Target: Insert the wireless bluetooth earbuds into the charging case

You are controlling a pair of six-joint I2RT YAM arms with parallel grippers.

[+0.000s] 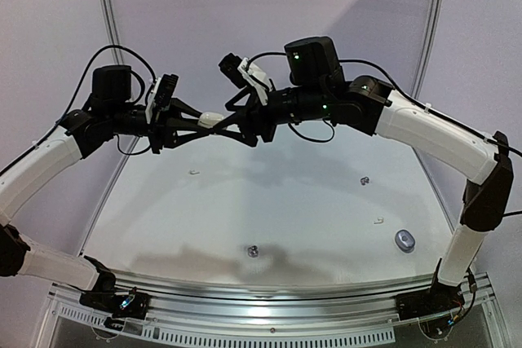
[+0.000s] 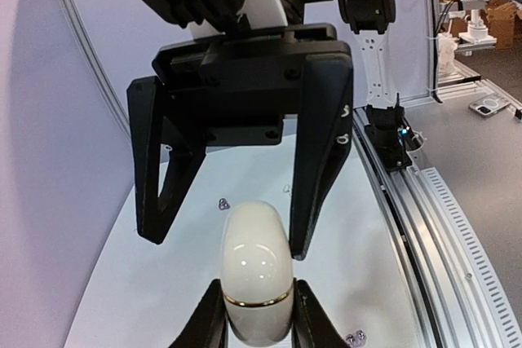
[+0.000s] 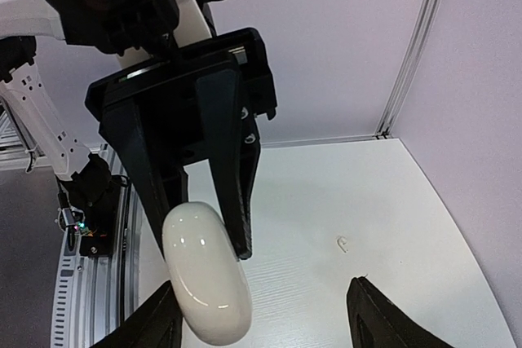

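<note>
A glossy white charging case [image 1: 211,119] is held above the table between the two arms, its lid closed along a gold seam in the left wrist view. My left gripper is shut on the case. From the right, my right gripper reaches to its free end, fingers apart. In the right wrist view the case lies close to the left one of its own fingers [image 3: 377,315], with a wide gap on the other side. Small white pieces [image 1: 378,220] and shiny clear pieces [image 1: 253,251] lie on the table; which are earbuds I cannot tell.
A grey-blue oval case [image 1: 404,240] sits at the table's front right. Much of the white table [image 1: 310,201] is bare. Metal rails [image 1: 261,289] run along the front edge, and walls close off the back and sides.
</note>
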